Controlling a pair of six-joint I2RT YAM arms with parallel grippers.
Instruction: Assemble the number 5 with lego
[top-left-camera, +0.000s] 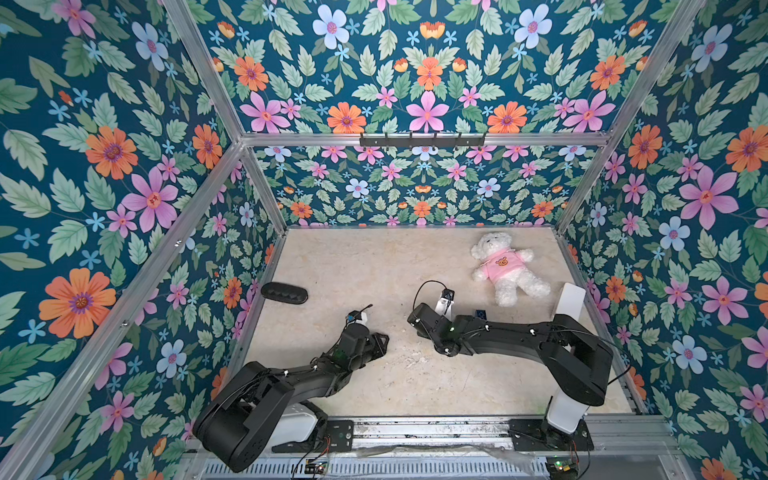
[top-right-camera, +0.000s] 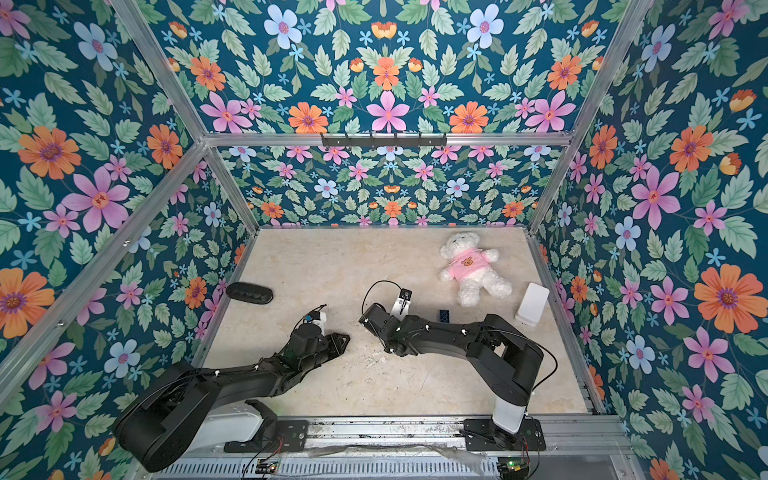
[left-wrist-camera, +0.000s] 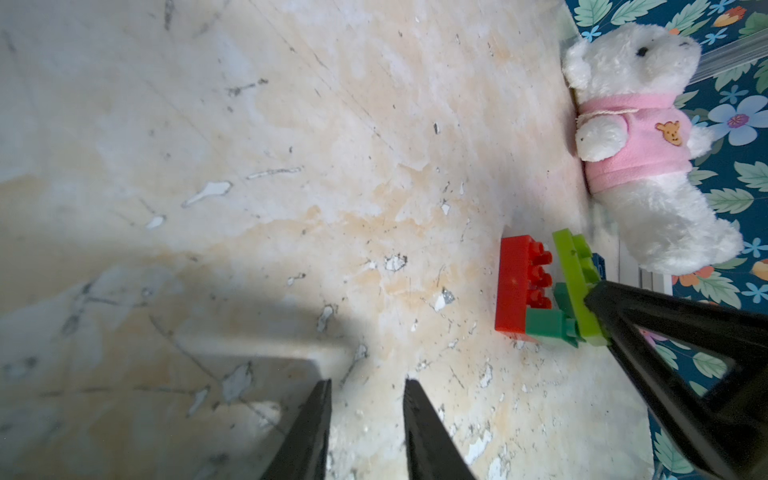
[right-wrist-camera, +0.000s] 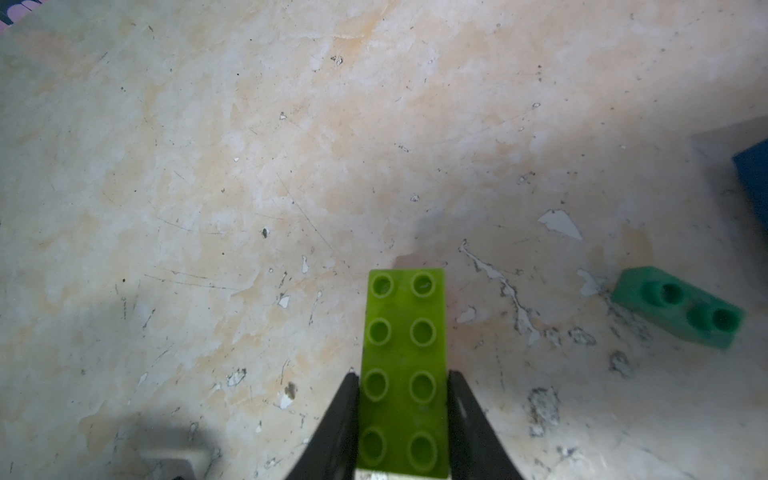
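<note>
My right gripper is shut on a lime green 2x4-stud brick (right-wrist-camera: 404, 320), held over the table. A small green brick (right-wrist-camera: 672, 308) lies to its right, with part of a blue brick (right-wrist-camera: 752, 176) at the view's edge. In the left wrist view, a red brick (left-wrist-camera: 512, 280) and a teal brick (left-wrist-camera: 548, 324) appear just beneath the lime brick. My left gripper is low over bare table, its fingers apart with nothing between them, left of the bricks.
A white teddy bear (top-left-camera: 504, 268) in pink lies at the back right, a white box (top-right-camera: 532, 302) at the right edge, and a black oblong object (top-left-camera: 284, 293) at the left. The table's back middle is clear.
</note>
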